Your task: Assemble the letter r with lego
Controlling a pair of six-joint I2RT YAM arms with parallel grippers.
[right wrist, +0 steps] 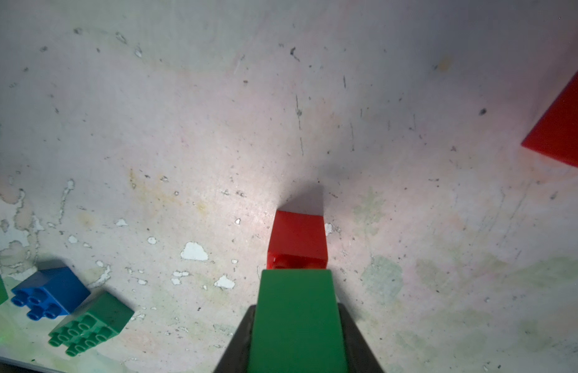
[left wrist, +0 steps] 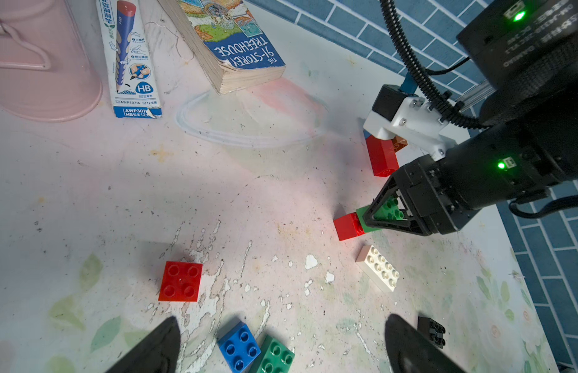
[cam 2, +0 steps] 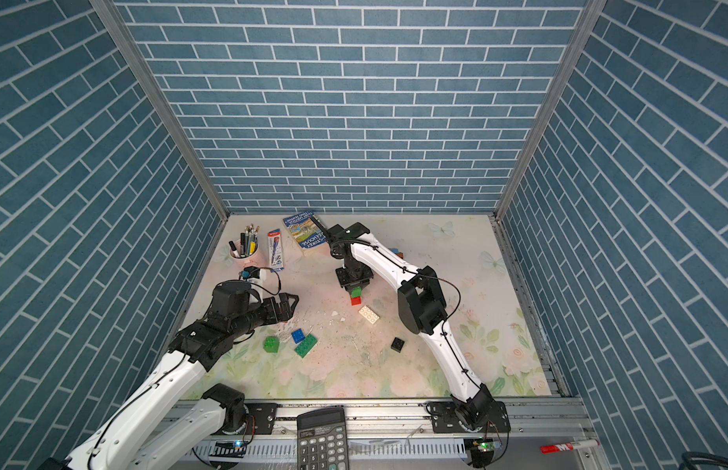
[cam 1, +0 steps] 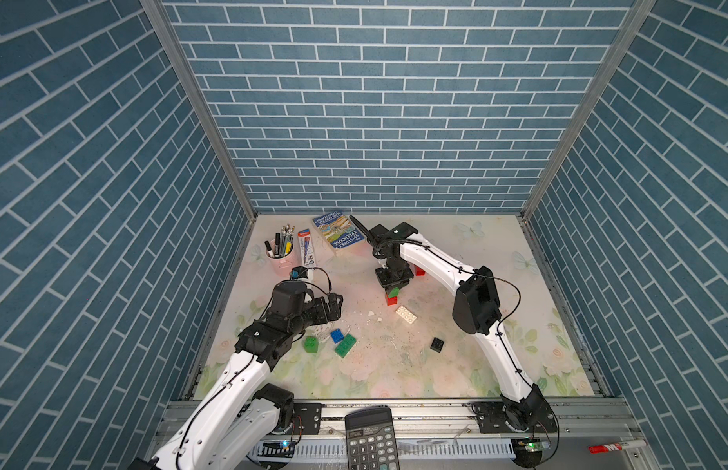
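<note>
My right gripper (cam 1: pixel 393 283) is shut on a green brick (right wrist: pixel 299 317), which sits right at a red brick (right wrist: pixel 297 236) near the middle of the table; whether they are joined I cannot tell. My left gripper (cam 1: pixel 328 308) stands open at the left, above the table, empty; in the left wrist view a loose red brick (left wrist: pixel 181 281) lies below it. Other bricks lie about: blue (left wrist: pixel 238 347), green (left wrist: pixel 273 360), white (left wrist: pixel 378 268), black (left wrist: pixel 431 330) and a red one (left wrist: pixel 381 155) farther back.
At the back left are a book (cam 1: pixel 338 229), a pencil box (cam 1: pixel 306 247) and a pink cup (cam 1: pixel 279 257) of pens. The right side of the table is largely clear apart from my right arm.
</note>
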